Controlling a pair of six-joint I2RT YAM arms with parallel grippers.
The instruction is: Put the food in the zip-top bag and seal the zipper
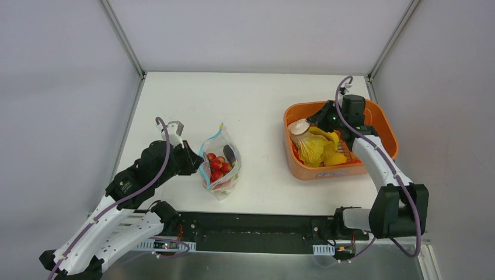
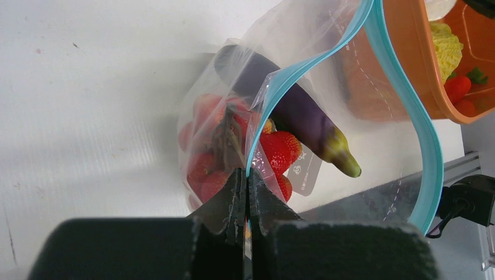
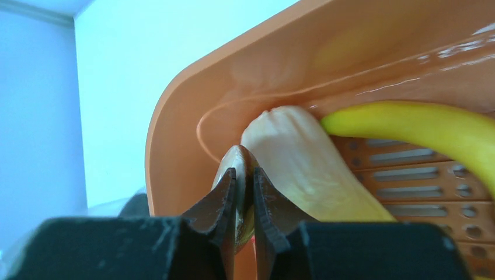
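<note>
The zip top bag [image 1: 219, 163] stands on the table, with strawberries [image 2: 274, 150], other red items and an eggplant [image 2: 309, 125] inside. My left gripper is shut on the bag's rim at the blue zipper strip [image 2: 429, 157]. My right gripper is shut on a pale oval food piece [image 1: 299, 125], held over the left part of the orange bin [image 1: 379, 140]. Below it in the bin lie a napa cabbage [image 3: 306, 163] and a banana [image 3: 426, 131].
A yellow round item [image 1: 335, 157] and some red items are also in the bin. The table [image 1: 257, 99] is clear behind the bag and between bag and bin. A wall and frame edge border each side.
</note>
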